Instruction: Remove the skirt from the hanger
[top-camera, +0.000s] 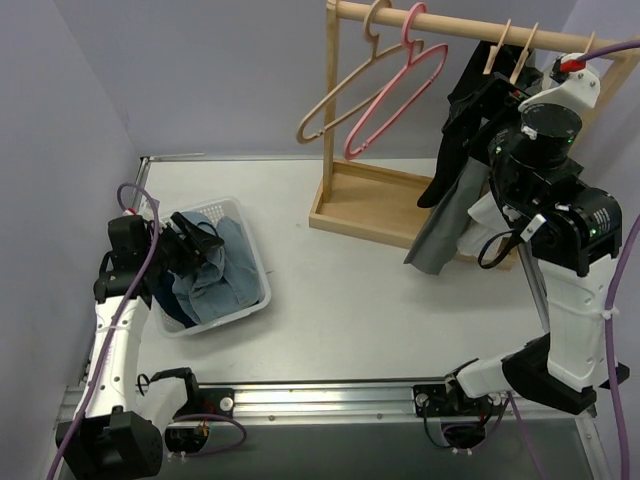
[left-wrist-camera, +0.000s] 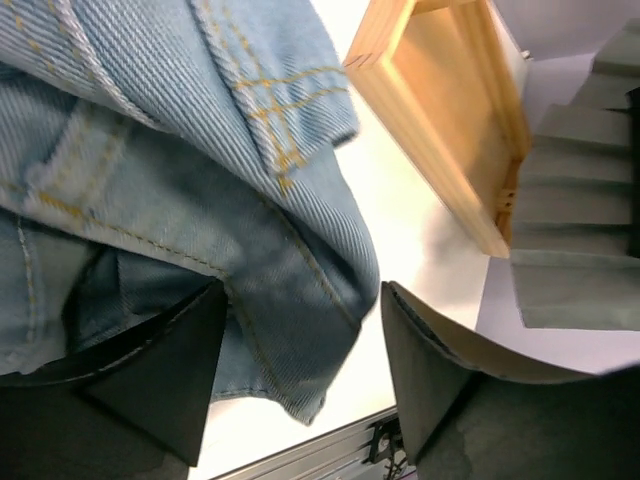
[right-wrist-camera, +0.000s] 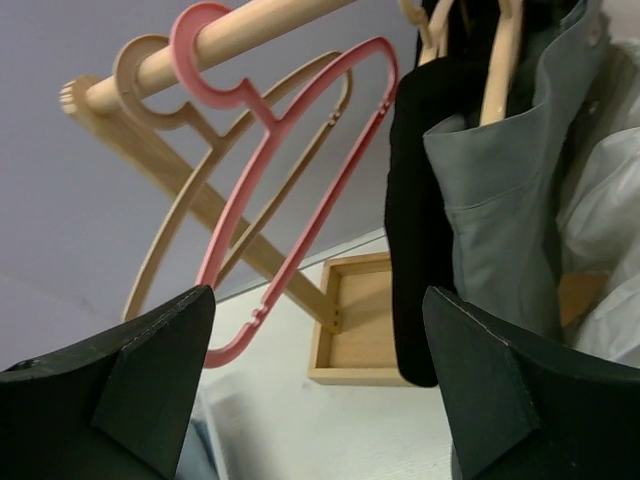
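A grey skirt (top-camera: 436, 240) and a black garment (right-wrist-camera: 415, 220) hang on wooden hangers (right-wrist-camera: 495, 70) at the right of the rack; the grey one (right-wrist-camera: 500, 210) has a white garment beside it. My right gripper (top-camera: 500, 120) is raised before them, open, with nothing between its fingers. My left gripper (top-camera: 200, 235) is over the basket of folded denim (top-camera: 220, 280), part open; in the left wrist view denim (left-wrist-camera: 170, 190) lies beyond and between its fingertips, and whether it touches is unclear.
Two empty hangers, pink (top-camera: 395, 90) and beige (top-camera: 340, 90), hang at the rack's left. The white basket (top-camera: 262, 295) sits at the table's left. The middle of the table (top-camera: 330, 310) is clear.
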